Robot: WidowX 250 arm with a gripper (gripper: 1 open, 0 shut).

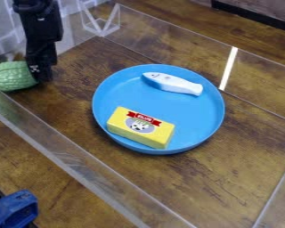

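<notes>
My black gripper (40, 62) is at the upper left, low over the right end of a green, ridged, oblong vegetable (10, 77). Its lower part overlaps the vegetable in this view, and whether the fingers touch or hold it cannot be told. A blue plate (201, 121) holds a yellow box (140, 126) with a red label and a white fish-shaped item (173, 84).
A clear barrier borders the wooden table (240, 160) along the left. A blue object (12, 211) lies at the lower left. The table is bare to the right of the plate and below it.
</notes>
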